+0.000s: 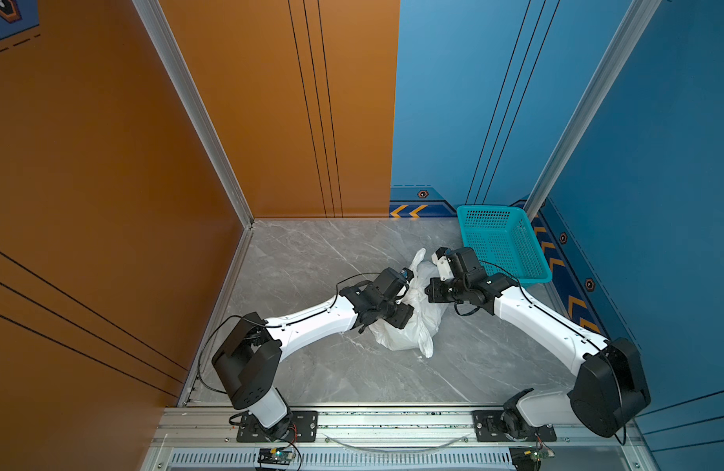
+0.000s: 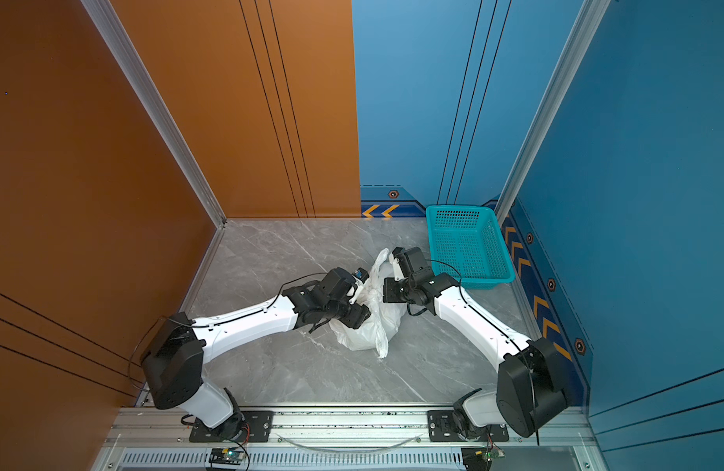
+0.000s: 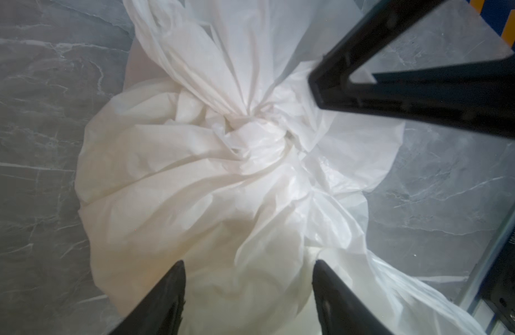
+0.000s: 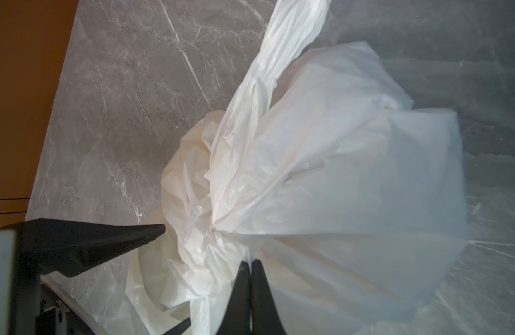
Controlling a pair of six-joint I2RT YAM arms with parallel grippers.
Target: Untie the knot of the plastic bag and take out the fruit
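A white plastic bag lies crumpled in the middle of the table. Its gathered knot shows below my left gripper, which is open, its fingertips apart over the bag. My right gripper is shut at the bag's right side, close to the knot; whether any film is between its fingertips is unclear. One long twisted handle stretches away from the knot. The fruit is hidden in the bag.
An empty teal basket stands at the back right. The grey table is clear at the left and front. Both arms are close together over the bag.
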